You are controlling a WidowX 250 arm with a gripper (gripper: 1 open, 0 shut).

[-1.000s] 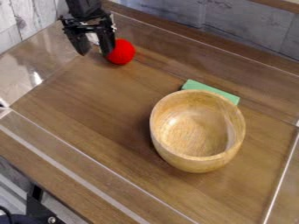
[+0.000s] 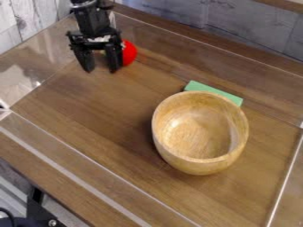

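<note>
My black gripper (image 2: 99, 55) is at the upper left, low over the wooden table, its fingers pointing down. A red round object (image 2: 128, 51) sits just behind and right of it, partly covered by the fingers. I cannot tell whether anything is between the fingers or how far apart they stand in grip terms.
A large wooden bowl (image 2: 198, 133) stands at the centre right, with a flat green block (image 2: 215, 91) behind it. The table's middle and lower left are clear. A tiled wall runs along the back.
My gripper has moved forward and down in the view, now covering more of the red object's left side. The bowl and green block are unmoved.
</note>
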